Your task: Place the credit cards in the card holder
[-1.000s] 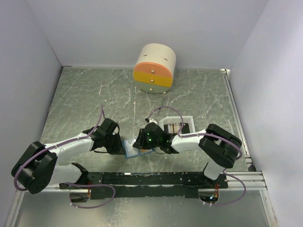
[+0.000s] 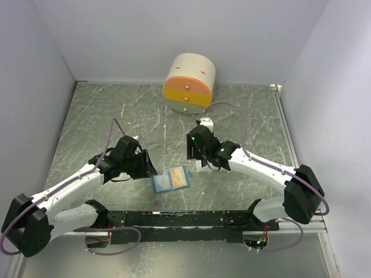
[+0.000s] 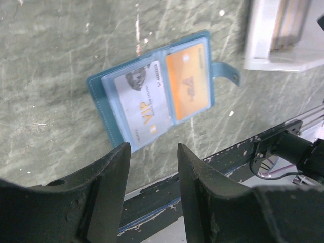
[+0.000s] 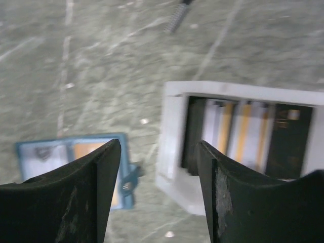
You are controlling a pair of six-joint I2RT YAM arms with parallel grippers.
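Observation:
The blue card holder (image 2: pixel 155 184) lies open and flat at the front middle of the table. In the left wrist view its left pocket holds a white VIP card (image 3: pixel 144 104) and its right pocket an orange-tan card (image 3: pixel 188 81). My left gripper is open just beside the holder's left side, nothing between its fingers. My right gripper hovers at the near left corner of a white box (image 4: pixel 171 126), its fingers parted and empty. Inside that box stand several cards (image 4: pixel 243 131); the right arm hides most of it from above.
A rounded toy cabinet (image 2: pixel 188 81) with coloured drawers stands at the back. One slim dark object (image 4: pixel 177 17) lies on the table beyond the box. Bare tabletop (image 2: pixel 93 116) spreads at the left and back.
My right gripper has left the card holder, moving right and back over the white box. The holder is now uncovered. My left gripper has risen, shifting slightly back.

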